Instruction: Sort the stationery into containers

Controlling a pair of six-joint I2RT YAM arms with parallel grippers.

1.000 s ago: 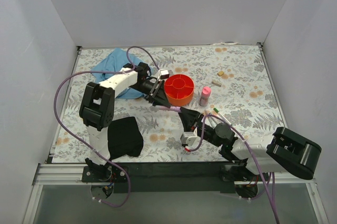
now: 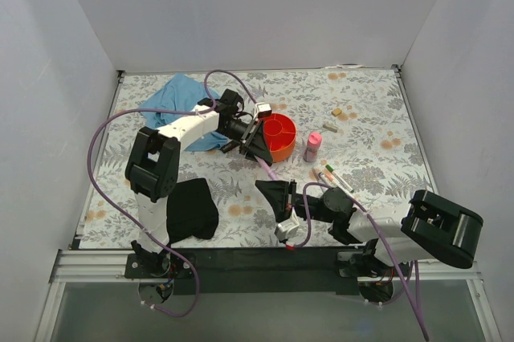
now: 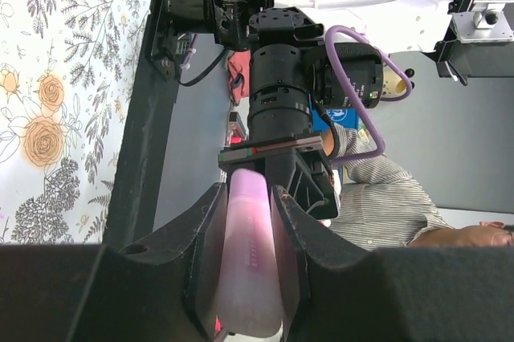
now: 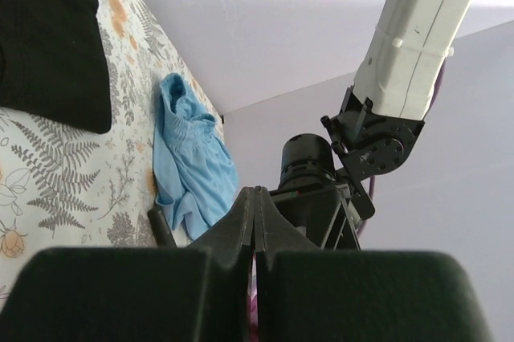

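Note:
My left gripper is shut on a pink highlighter (image 3: 250, 278), whose rounded end sticks out beyond the fingers. In the top view, the highlighter (image 2: 267, 168) slants down from the left gripper toward my right gripper (image 2: 269, 185). The right wrist view shows the right gripper with its fingertips together and nothing between them; the highlighter is outside them. Behind the left gripper stands a round orange container (image 2: 281, 156) with compartments. A black marker (image 4: 161, 227) lies on the table by the blue cloth.
A pink bottle-shaped item (image 2: 312, 146) stands right of the container. Several pens (image 2: 340, 177) lie close to the right arm. A small yellow block (image 2: 336, 111) is farther back. A blue cloth (image 4: 193, 161) and a black cloth (image 4: 56, 37) occupy the left side. The back right is mostly clear.
A second ago the highlighter reached from one gripper to the other; now the right one is shut and empty. My right gripper closed its fingers without catching the pink highlighter, which stayed in my left gripper. The left gripper has moved right and turned the highlighter downward in the top view.

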